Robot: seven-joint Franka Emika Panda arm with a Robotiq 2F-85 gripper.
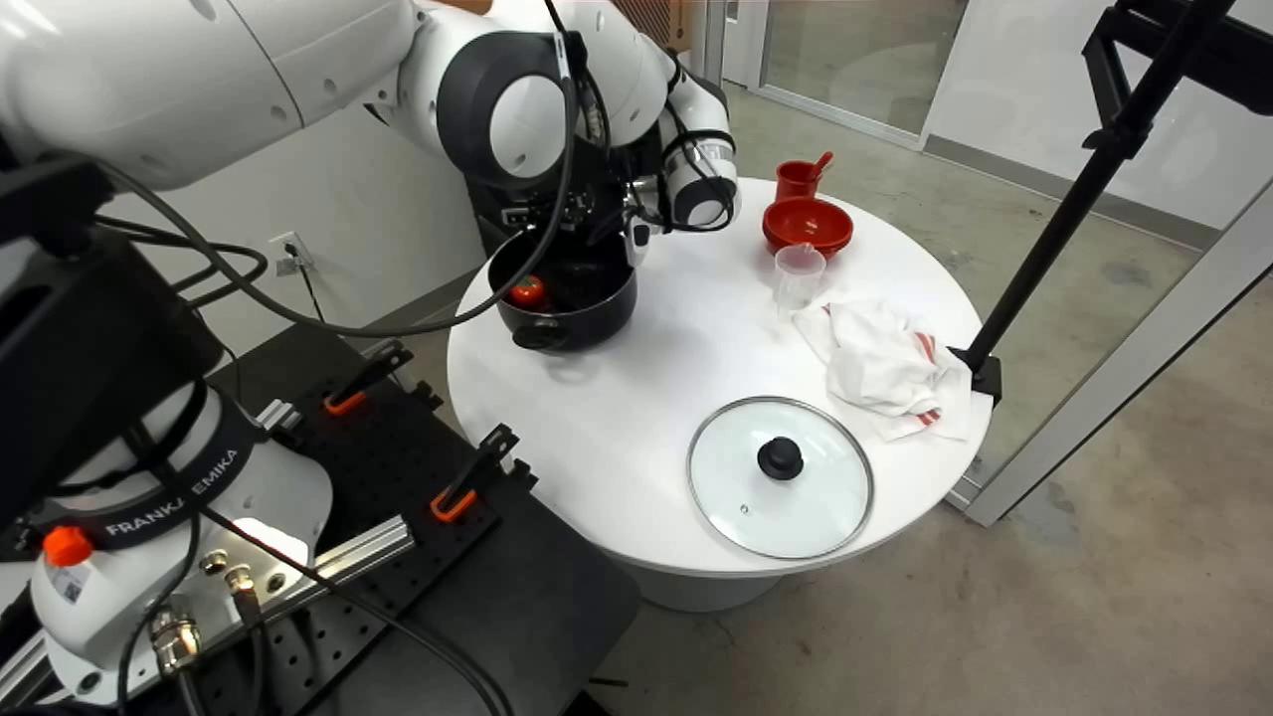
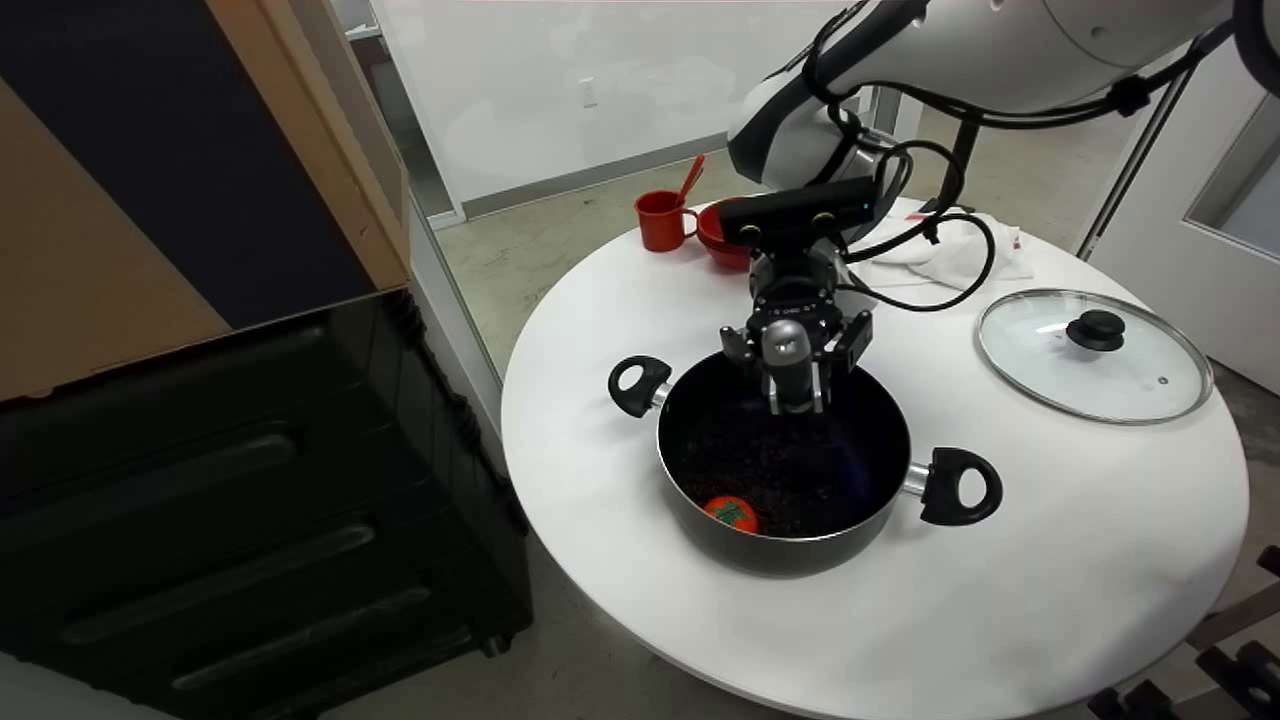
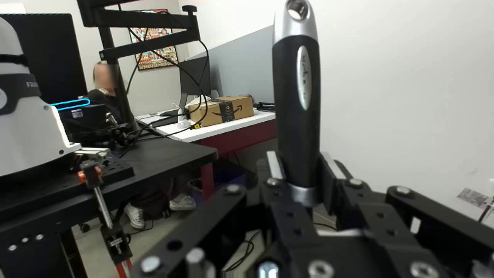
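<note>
In the wrist view my gripper is shut on a utensil's black handle [image 3: 296, 116], which has a silver end with a hole. What lies at the utensil's other end is hidden. From exterior view 2, the gripper [image 2: 794, 360] hangs over the far part of a black pot [image 2: 792, 554], with the handle's silver end [image 2: 786, 340] facing the camera. Inside the pot, against its near wall, rests a red tomato [image 2: 732, 515] with a green top. The same tomato [image 1: 527, 291] shows in exterior view 1, where the arm covers much of the pot.
A glass lid [image 1: 782, 501] lies flat on the white table [image 1: 644, 453], clear of the pot. Toward the far right are a white cloth [image 1: 889, 364], a clear cup [image 1: 799, 276], red bowls [image 1: 809, 225] and a red cup [image 1: 796, 181]. The table's middle is free.
</note>
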